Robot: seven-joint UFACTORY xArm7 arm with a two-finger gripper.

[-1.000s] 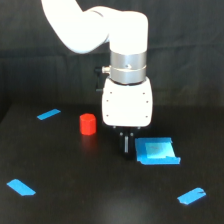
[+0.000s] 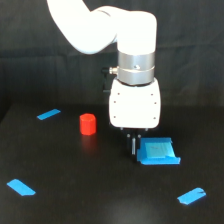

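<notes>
A red block (image 2: pixel 88 124) stands upright on the dark table, left of the arm. My gripper (image 2: pixel 135 146) points down below its white housing, close to the left edge of a blue square (image 2: pixel 157 152) on the table. Its small dark fingers blend into the black surface, so how far apart they stand is unclear. I make out no object between them. The block is well clear of the gripper. Part of the blue square's upper left lies close behind the hand.
Blue tape strips lie at the back left (image 2: pixel 48 114), front left (image 2: pixel 20 187) and front right (image 2: pixel 191 196). Between them the black table is largely bare. A dark curtain hangs behind.
The arm and gripper have moved right and slightly lower in the view, from just left of the blue square to its left edge. The red block has stayed put.
</notes>
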